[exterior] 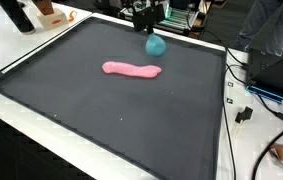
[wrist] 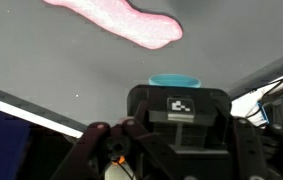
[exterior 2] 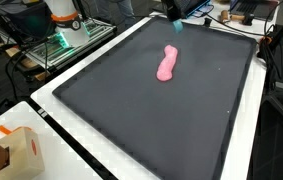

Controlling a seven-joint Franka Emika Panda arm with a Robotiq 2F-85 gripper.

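A pink, elongated object with rounded ends (exterior: 131,69) lies flat on the dark grey board; the exterior view 2 shows it as a pink strip (exterior 2: 166,66). In the wrist view, part of the pink object (wrist: 129,20) runs along the top, apart from my gripper. My gripper is shut on a teal rounded object (exterior: 155,47), whose edge (wrist: 174,80) shows just beyond the fingers. From the exterior view 2, the teal object (exterior 2: 177,28) appears small beneath the arm. The fingers hide most of it, and its exact shape is hard to tell.
The dark grey board (exterior: 101,110) has wide bare room in front of the pink object. Its white border (exterior: 61,128) runs along the near side. Cables (exterior: 243,75) trail at the right, and an orange and white item (exterior: 49,14) stands at the far left.
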